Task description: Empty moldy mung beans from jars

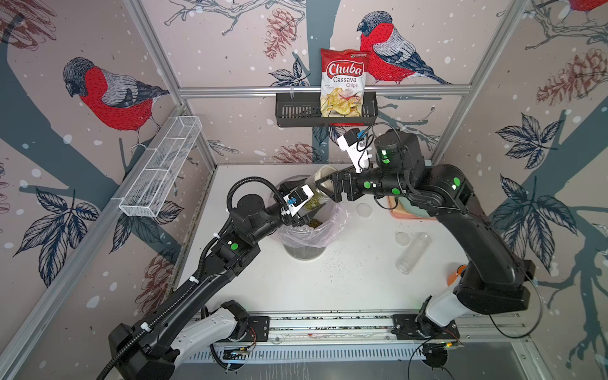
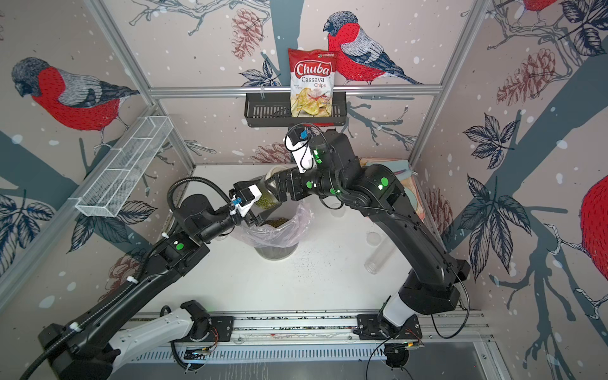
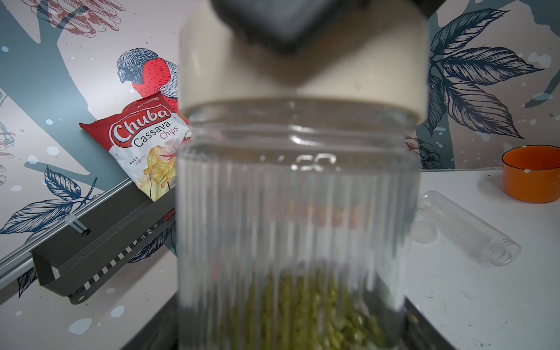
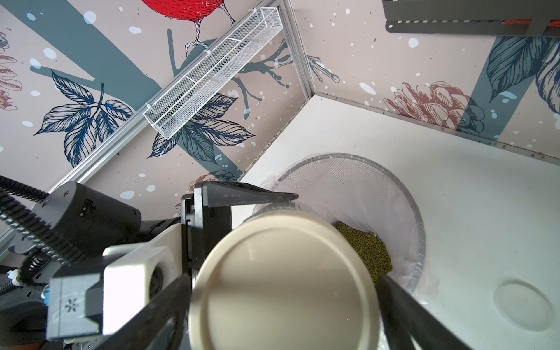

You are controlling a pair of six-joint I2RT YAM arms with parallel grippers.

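A ribbed clear jar (image 3: 297,221) with a cream lid (image 4: 283,285) holds green mung beans (image 3: 309,309) in its lower part. My left gripper (image 1: 307,209) holds it over a mesh bin (image 4: 408,204) lined with a pinkish bag (image 1: 316,234), where more beans (image 4: 361,250) lie. In the top views the jar is tilted. My right gripper (image 1: 326,183) is open at the lid, its fingers either side of it in the right wrist view.
An empty clear jar (image 1: 413,253) and loose lids (image 1: 364,210) lie on the right of the table (image 1: 278,285). An orange pot (image 3: 530,172) stands at right. The chips bag (image 1: 342,82) and shelf sit on the back wall.
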